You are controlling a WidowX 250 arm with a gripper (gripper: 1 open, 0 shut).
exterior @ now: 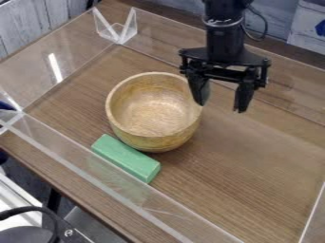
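Note:
My black gripper (222,93) hangs from the top of the camera view over the wooden table, open, with its two fingers spread wide and nothing between them. Its left finger is beside the upper right rim of a round, light tan bowl (143,114), which appears empty; whether they touch, I cannot tell. A green rectangular block (124,158) lies in front of the bowl, toward the lower left.
Clear plastic walls (51,161) edge the table at the left and front. A small clear angular piece (114,27) sits at the back left. Black cables lie at the lower left corner. The table's right side (241,171) is bare.

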